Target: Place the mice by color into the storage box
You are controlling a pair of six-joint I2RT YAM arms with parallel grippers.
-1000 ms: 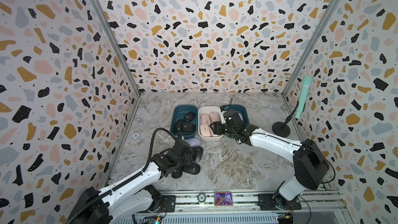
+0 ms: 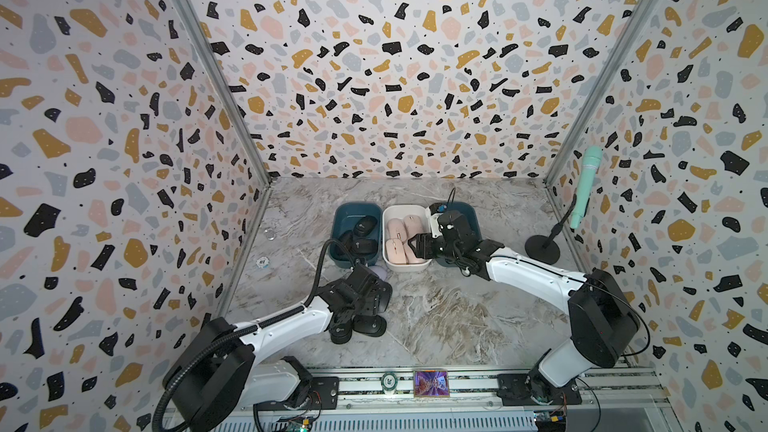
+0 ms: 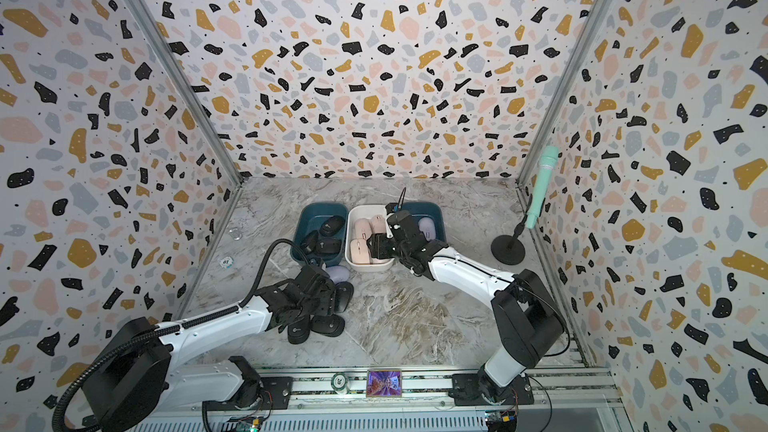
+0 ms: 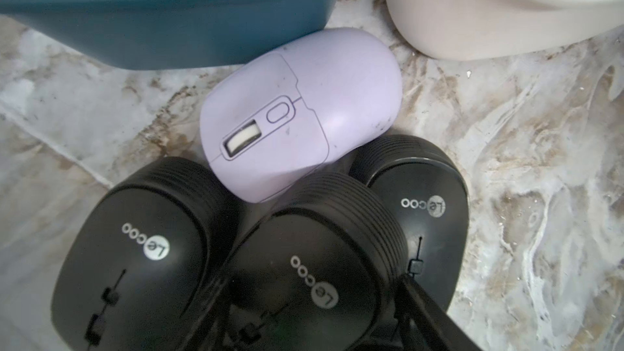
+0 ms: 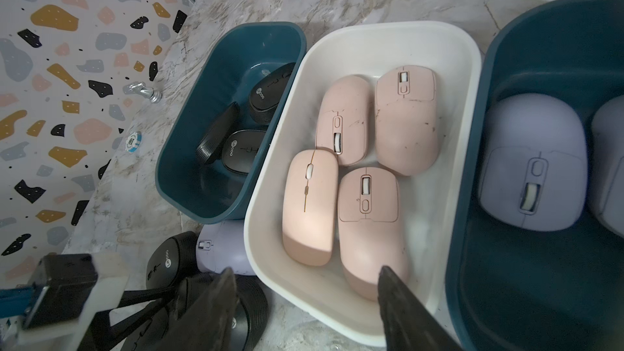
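In the left wrist view, the fingers of my open left gripper stand on either side of a black mouse. Two more black mice flank it, one at left and one at right. Just beyond them a purple mouse lies against the left blue box. My right gripper has its fingers apart and empty, over the near end of the white box. That box holds several pink mice. Purple mice lie in the right blue box.
Three black mice rest inside the left blue box. Two more black mice lie nearer the front of the table. A microphone-like stand rises at the far right. Bare marble spreads in front of the white box.
My left arm has swung forward and to the right, its gripper now slightly farther right over the black mice. The right gripper has shifted slightly right. The mice look unmoved.
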